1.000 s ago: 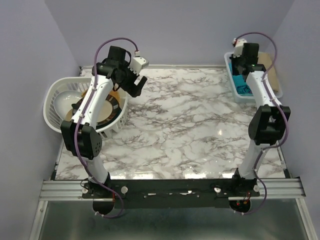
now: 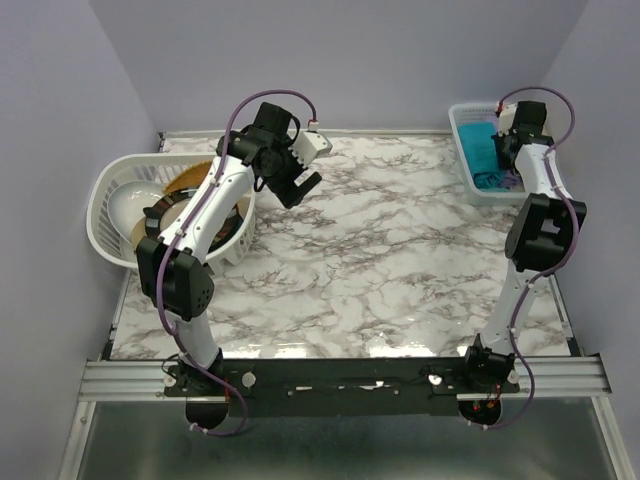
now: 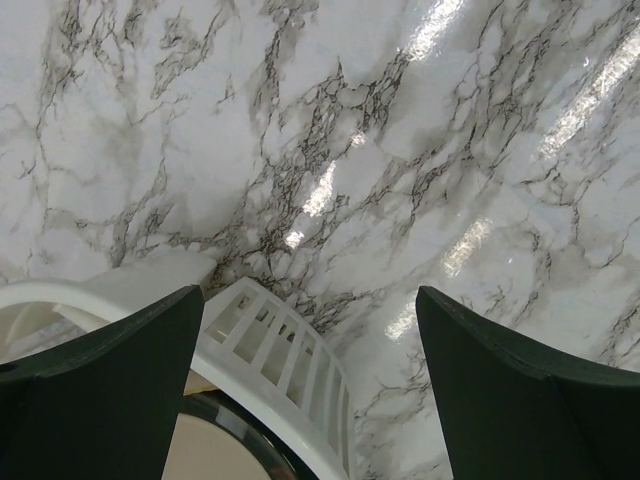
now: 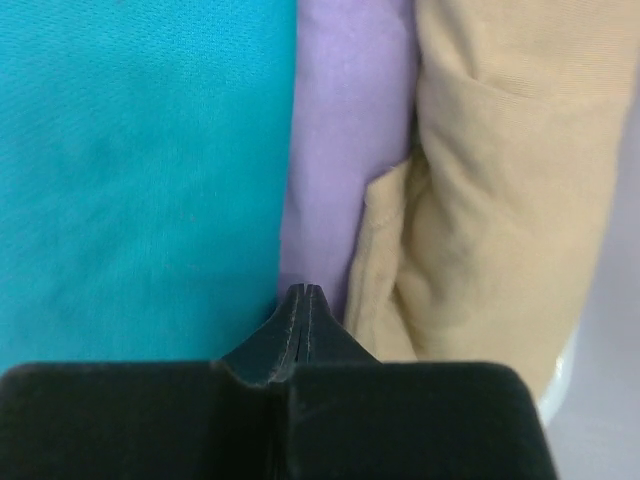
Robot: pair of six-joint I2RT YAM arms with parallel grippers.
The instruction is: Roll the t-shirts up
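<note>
Folded cloth lies in the white bin at the back right. In the right wrist view a teal cloth fills the left side, a purple cloth shows beside it, and a tan cloth is on the right. My right gripper is shut, its tips down at the gap between the teal and tan cloths; nothing shows between its fingers. From above, the teal cloth is partly covered by the right arm. My left gripper stands open and empty over the table, beside the basket's rim.
The white bin stands at the table's back right, near the wall. At the left, a white basket holds a white bowl and plates. Between them the marble table is bare.
My right gripper has gone to the right and down into the bin among the cloths. The left gripper has moved right and a little toward the front, away from above the basket.
</note>
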